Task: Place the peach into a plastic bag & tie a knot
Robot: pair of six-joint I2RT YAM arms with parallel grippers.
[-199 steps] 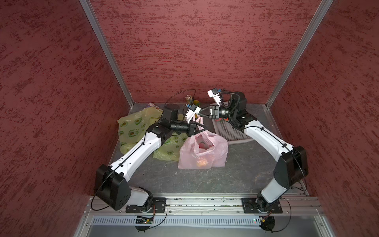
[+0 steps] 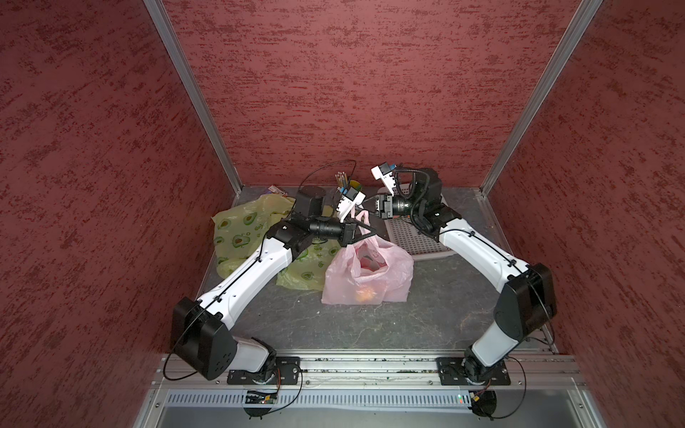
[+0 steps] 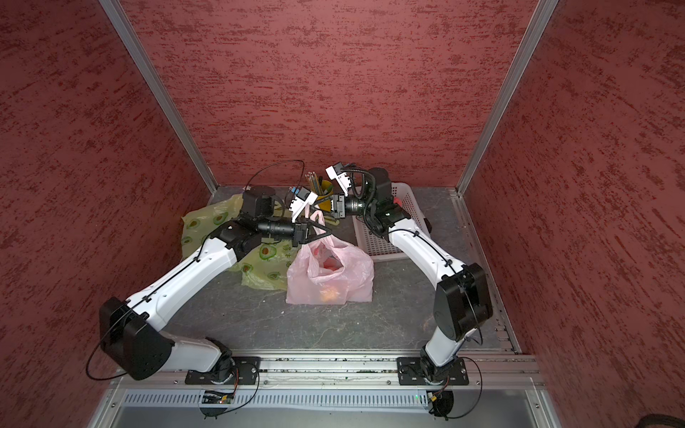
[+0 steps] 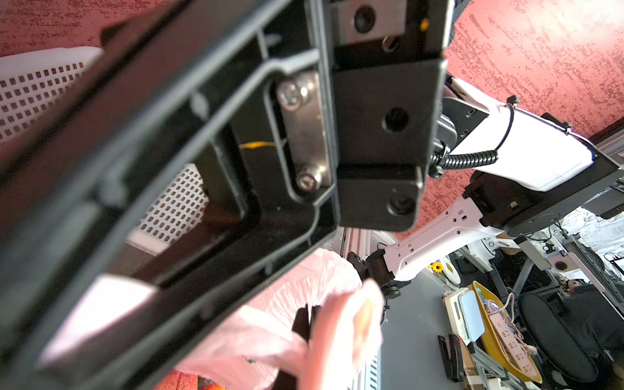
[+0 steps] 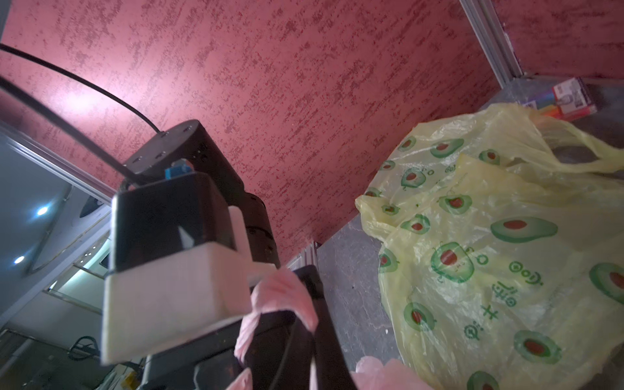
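Observation:
The pink plastic bag (image 2: pixel 341 281) sits upright on the table, its mouth partly open. Through its wall shows a yellow-orange peach-like patch (image 2: pixel 366 294); something reddish lies inside the opening. Above the bag, my left gripper (image 2: pixel 374 232) is shut, with a pink handle (image 2: pixel 362 218) rising beside its fingers. In the right wrist view, a pink strip (image 5: pixel 282 300) curls over the left gripper's dark parts. My right gripper (image 2: pixel 363 205), shut, reaches in from the right at the handle's upper end. Whether either gripper pinches thin film I cannot tell.
A yellow avocado-print bag lies flat at the left. Behind the right arm stands a white perforated basket (image 2: pixel 431 254). A yellow cup (image 3: pixel 326 187) is at the back. The front of the table is clear.
My right gripper has moved slightly left and down, closer to the handle. The left gripper has shifted only a little, and the pink bag has barely moved.

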